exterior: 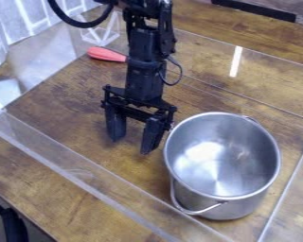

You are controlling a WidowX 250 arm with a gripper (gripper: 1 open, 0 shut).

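Note:
My black gripper (pixel 133 134) hangs low over the wooden tray floor, just left of a large steel pot (pixel 223 156). Its two fingers point down, apart, with nothing visible between them; their tips are at or very near the wood. The pot stands upright at the lower right, empty inside, with a wire handle low on its front.
A red-handled utensil (pixel 106 55) lies at the upper left, behind the arm. Clear plastic walls (pixel 68 168) edge the work area. The wood left of the gripper and at the back right is clear.

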